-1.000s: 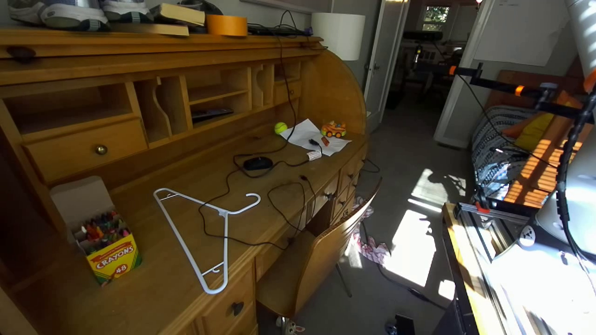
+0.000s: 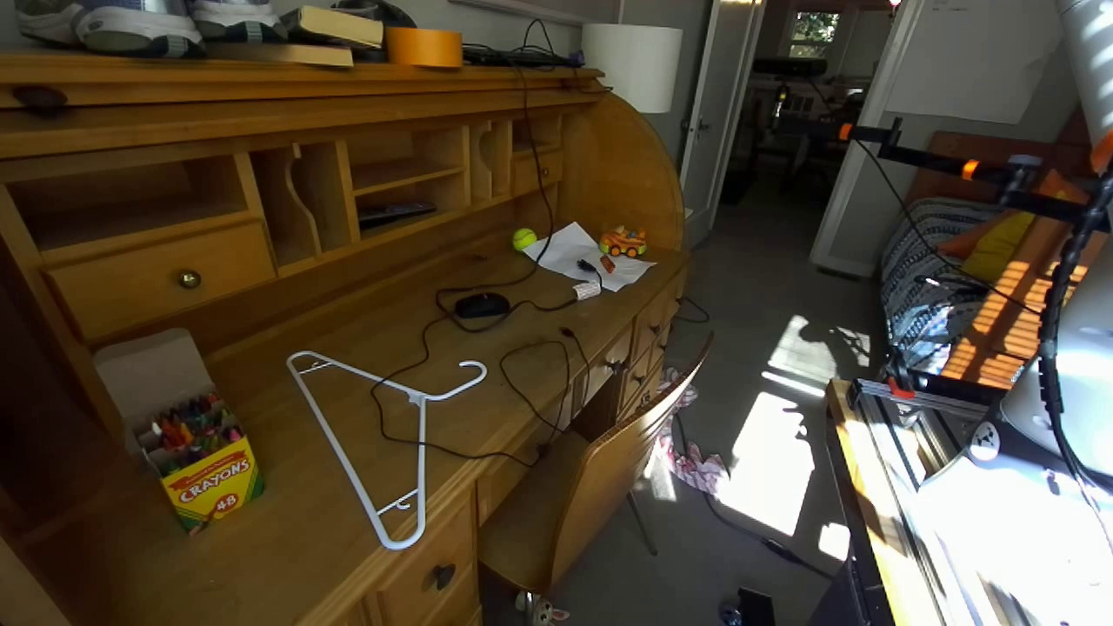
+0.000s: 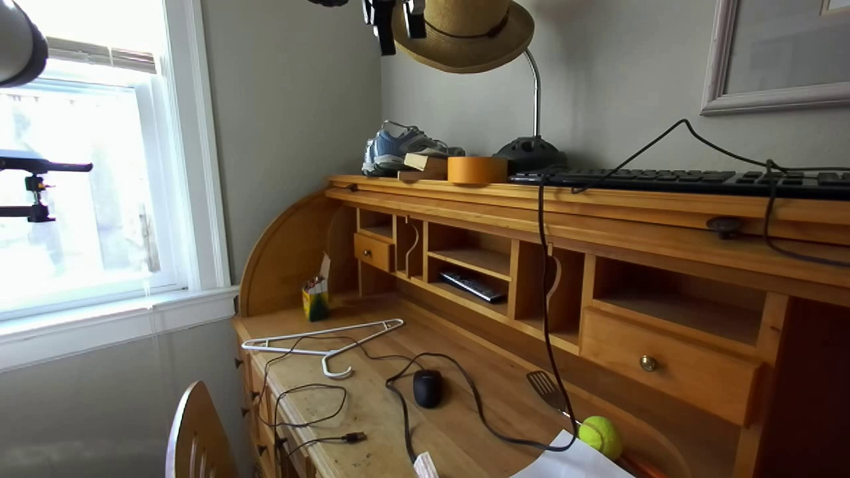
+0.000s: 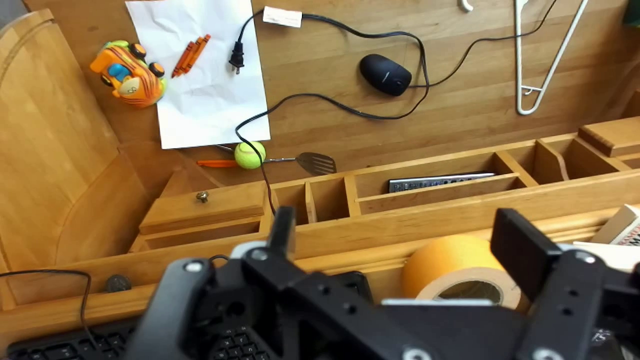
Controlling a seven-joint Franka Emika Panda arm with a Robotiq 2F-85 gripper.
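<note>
My gripper is open, its two fingers wide apart with nothing held. In the wrist view it hangs over the top ledge of a roll-top desk, and an orange tape roll (image 4: 453, 270) shows beyond the gap. Exterior view 2 has the gripper (image 3: 399, 25) high up, near the straw hat (image 3: 470, 32) and well above the ledge. On the desktop lie a white hanger (image 2: 419, 459), a black mouse (image 4: 385, 75), a tennis ball (image 4: 249, 155), a spatula (image 4: 316, 163), orange crayons (image 4: 190, 56) on white paper (image 4: 210, 114), and a toy car (image 4: 129, 75).
An open crayon box (image 2: 214, 469) stands at the desk's window end. Shoes (image 3: 398, 150), books (image 2: 331, 27) and a keyboard (image 3: 677, 182) crowd the top ledge. A remote (image 3: 472, 287) lies in a cubby. Black cable (image 3: 544, 263) hangs from the ledge across the desk. A chair (image 2: 600, 480) stands in front.
</note>
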